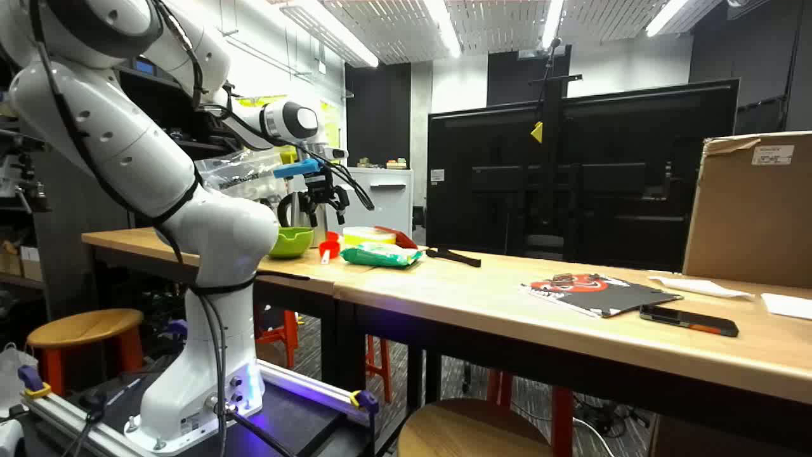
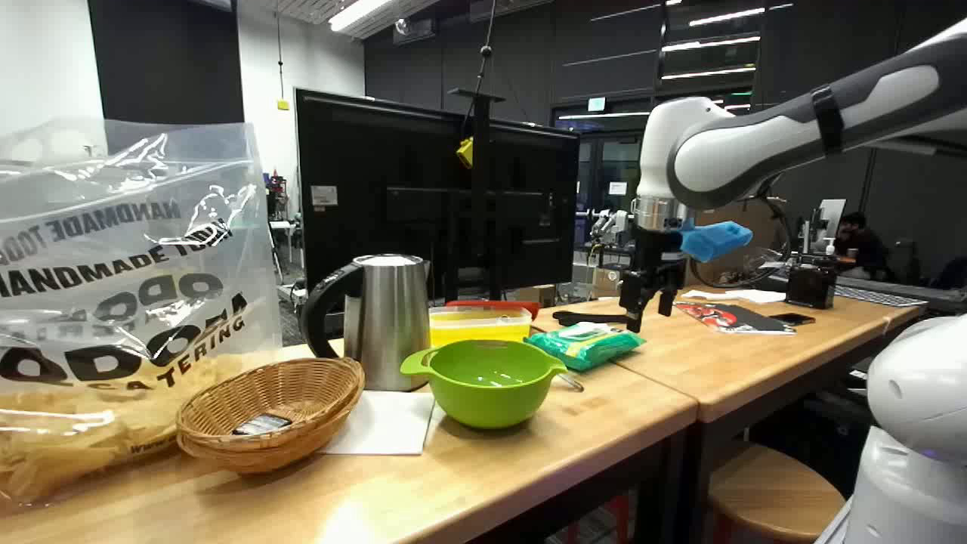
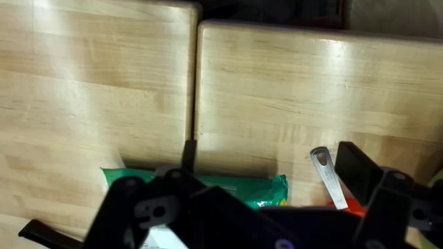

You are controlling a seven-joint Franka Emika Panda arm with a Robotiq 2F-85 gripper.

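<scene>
My gripper stands open, its two fingers wide apart and nothing between them. In the wrist view a green packet [image 3: 249,188] lies partly hidden behind the gripper, and a metal handle [image 3: 330,178] joined to something red shows beside one finger. From the side, the gripper [image 2: 652,313] hangs above the table near the green packet [image 2: 587,344]. Exterior view 1 shows the red measuring cup [image 1: 329,248] between the packet [image 1: 382,255] and the green bowl [image 1: 292,242]. The bowl [image 2: 489,385] is upright and looks empty.
Behind the bowl stand a steel kettle [image 2: 390,313] and a yellow-filled tub [image 2: 477,326]. A wicker basket [image 2: 272,408] and a large plastic bag [image 2: 136,299] occupy one end. A dark folder [image 1: 609,296] and phone [image 1: 689,320] lie at the other end. The front table strip is clear.
</scene>
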